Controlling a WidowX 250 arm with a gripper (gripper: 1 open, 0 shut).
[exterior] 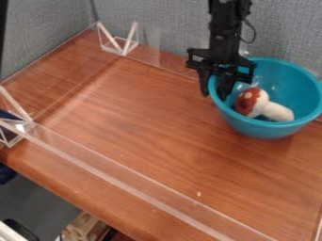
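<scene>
A black gripper (pixel 220 75) reaches down from the top of the view into the left side of a teal bowl (pixel 272 125) at the right of the table. Its fingertips are dark and partly hidden by the rim, so their opening is unclear. Inside the bowl lies a white toy mushroom (pixel 272 110) with a red-and-white cap, tipped on its side, to the right of and below the gripper.
The wooden table (pixel 138 122) is bare to the left of the bowl. Clear low walls with white brackets (pixel 119 38) line its edges. A grey padded wall stands behind.
</scene>
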